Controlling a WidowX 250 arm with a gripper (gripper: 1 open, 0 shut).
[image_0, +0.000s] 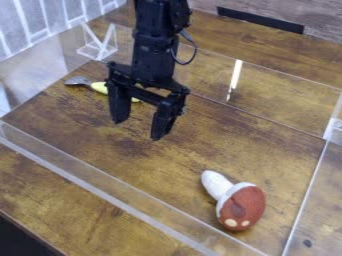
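Observation:
My black gripper (142, 112) hangs over the wooden board at the upper middle, fingers pointing down and spread open, with nothing seen between them. A toy mushroom (233, 205), red cap and white stem, lies on its side at the lower right, apart from the gripper. Behind the left finger, a yellow object with a silver end (99, 87) lies partly hidden.
A clear plastic rim (134, 199) runs along the near side, with clear walls at left and right. A small clear stand (96, 45) is at the upper left. The board's middle, right of the gripper, is free.

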